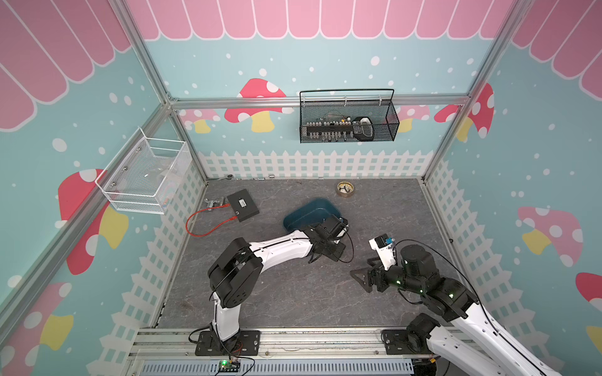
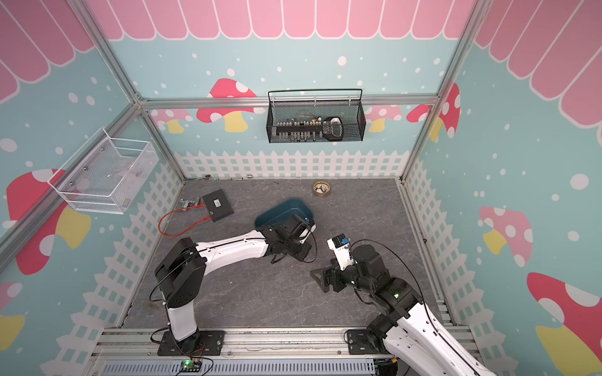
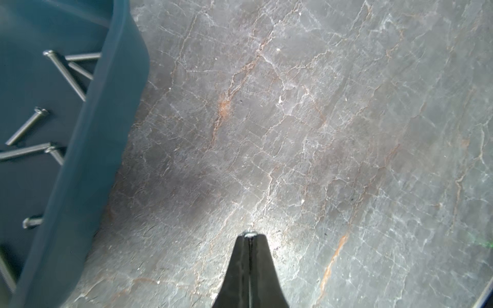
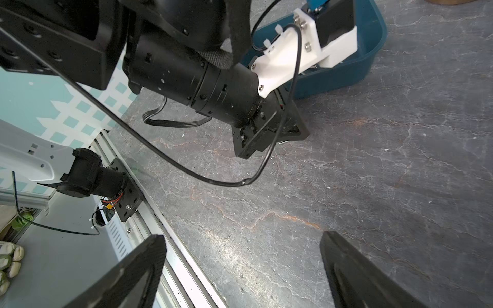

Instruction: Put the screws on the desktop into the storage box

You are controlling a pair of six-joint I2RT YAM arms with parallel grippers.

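Note:
The teal storage box [image 1: 301, 210] is on the table, partly behind my left arm. In the left wrist view, several silver screws [image 3: 66, 77] lie inside it, left of my left gripper. That gripper points at bare table just outside the box wall, shut, with a small silver glint at its tips; I cannot tell if that is a screw. My right gripper stands open and empty at the right of the table, its fingers wide apart in the right wrist view.
A dark grey case [image 1: 242, 203] with a red cord lies at the left, and a small round tin [image 1: 345, 188] at the back. Baskets [image 1: 348, 131] hang on the walls. The right rear table is clear.

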